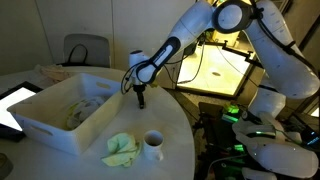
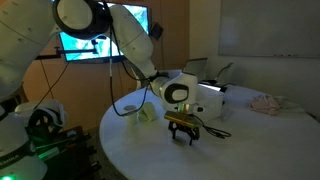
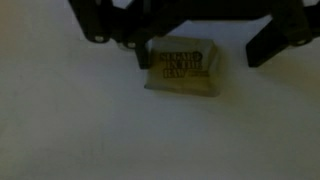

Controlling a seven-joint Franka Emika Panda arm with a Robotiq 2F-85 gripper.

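Observation:
My gripper is open just over the table, its fingers pointing down. Between the spread fingers in the wrist view lies a small brown sugar packet (image 3: 182, 68) with dark printing, closer to the left finger than the right. Its upper edge is partly covered by the gripper body. In exterior view 1 the gripper (image 1: 140, 98) stands beside the right end of the white box; exterior view 2 shows the same gripper (image 2: 184, 132) low over the tabletop. The packet is too small to make out clearly in the exterior views.
The open white box (image 1: 57, 134) holds a few items. A white mug (image 1: 153, 146) and a light green cloth (image 1: 121, 150) sit on the near side of the table. A pinkish cloth (image 2: 266, 104) lies farther off. Table space just right of the gripper in exterior view 2 has a black cable lying on it.

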